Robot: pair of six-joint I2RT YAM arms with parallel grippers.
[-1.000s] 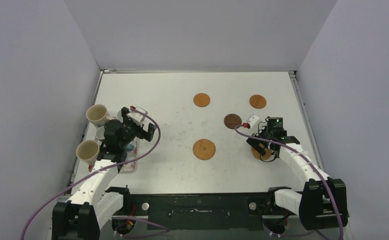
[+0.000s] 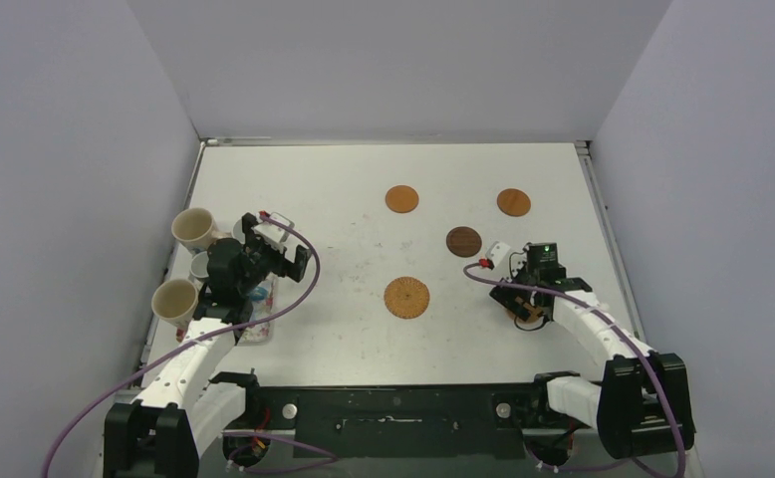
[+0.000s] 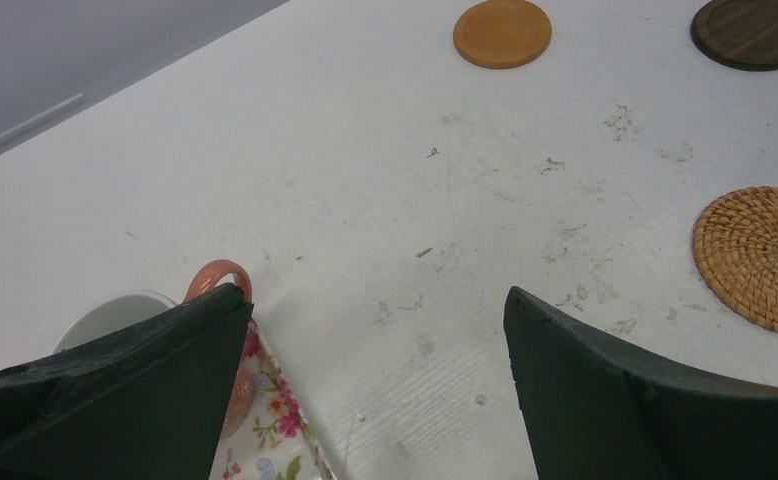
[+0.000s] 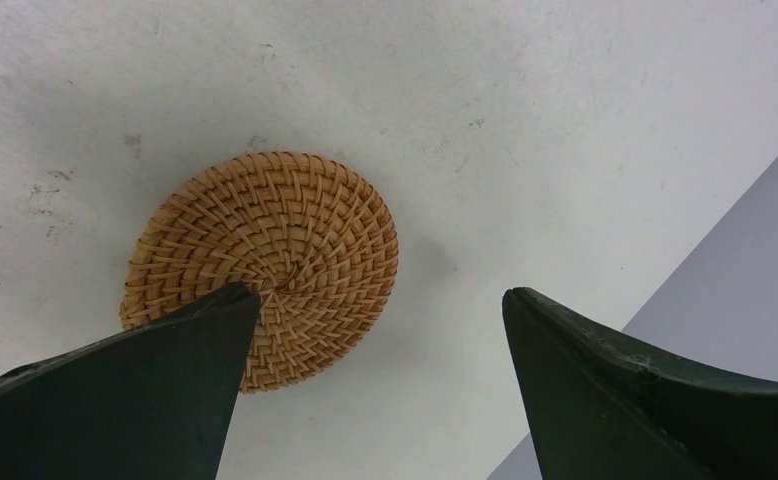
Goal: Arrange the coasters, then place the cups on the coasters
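Note:
On the left of the top view stand several cups: a cream cup (image 2: 194,227) at the back, another cream cup (image 2: 174,300) in front, and smaller white ones partly behind my left arm. In the left wrist view a white cup with a pink handle (image 3: 231,268) is half covered by a finger. My left gripper (image 2: 275,243) is open above these, with nothing in it. A woven coaster (image 4: 275,255) lies flat below my right gripper (image 2: 523,279), one finger covering part of it. That gripper stands open and empty.
A floral tray (image 2: 256,334) lies beneath the left arm. Other coasters are spread over the white table: a woven one (image 2: 406,298), a dark one (image 2: 464,241), and two brown ones (image 2: 401,198) at the back. Between tray and coasters the table is clear.
Over the last second my right gripper has shifted a little toward the front of the table, over the woven coaster. The left arm, cups and coasters stay where they were.

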